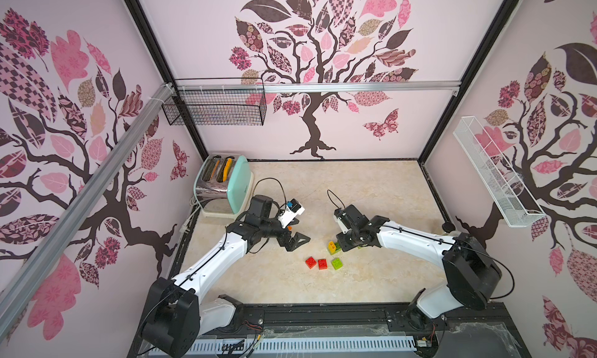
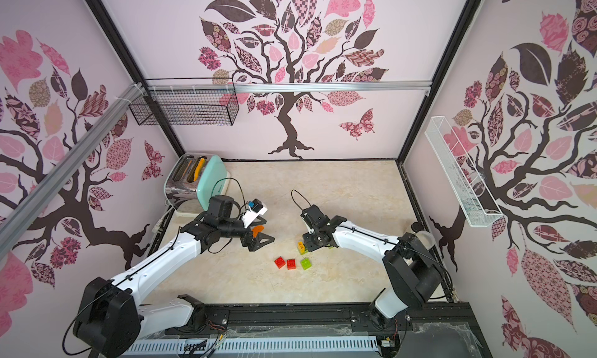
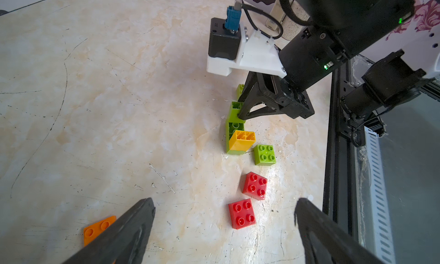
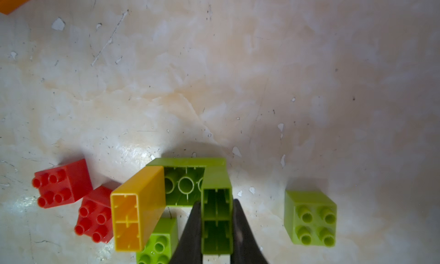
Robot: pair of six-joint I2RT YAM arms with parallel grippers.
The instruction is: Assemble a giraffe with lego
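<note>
A long green brick lies with its hollow underside [image 4: 184, 185] facing up in the right wrist view. A yellow brick [image 4: 137, 209] stands on its left end, hollow side up. At the other end is an upturned green brick [image 4: 216, 222], with my right gripper shut on it; it touches the long brick or sits very close. In the left wrist view my left gripper is open, nothing between its fingers. Two red bricks [image 3: 241, 213] and a loose green brick [image 3: 264, 154] lie nearby, studs up. An orange brick [image 3: 99, 228] is partly hidden by my left finger.
Another green brick [image 4: 310, 218] lies apart on the right, studs up. A toaster [image 1: 224, 183] occupies the back left. Bare table [image 1: 335, 171] stretches behind both arms.
</note>
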